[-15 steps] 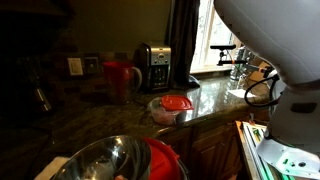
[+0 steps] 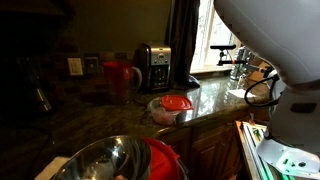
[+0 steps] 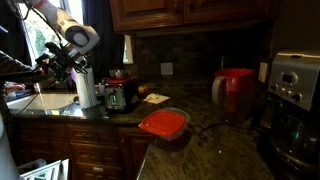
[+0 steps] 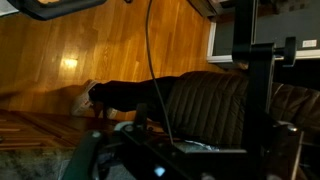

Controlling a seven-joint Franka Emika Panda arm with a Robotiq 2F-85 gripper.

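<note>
In exterior view 2 my white arm [image 3: 78, 38] reaches in at the upper left, by the window, away from the things on the counter. My gripper shows only as dark shapes along the bottom of the wrist view, too dim to read how its fingers stand. Below it are a wooden floor [image 4: 110, 55] and a dark quilted garment [image 4: 205, 105]. On the counter sits a clear bowl [image 2: 160, 113] with a red lid [image 3: 164, 123] by it; exactly how the lid rests is unclear.
A toaster [image 2: 157, 68] and a red pitcher [image 2: 118, 82] stand towards the wall. A steel bowl [image 2: 100, 160] is near the front in exterior view 1, beside a red container [image 2: 163, 160]. Bare dark counter [image 3: 205, 158] lies around the lidded bowl.
</note>
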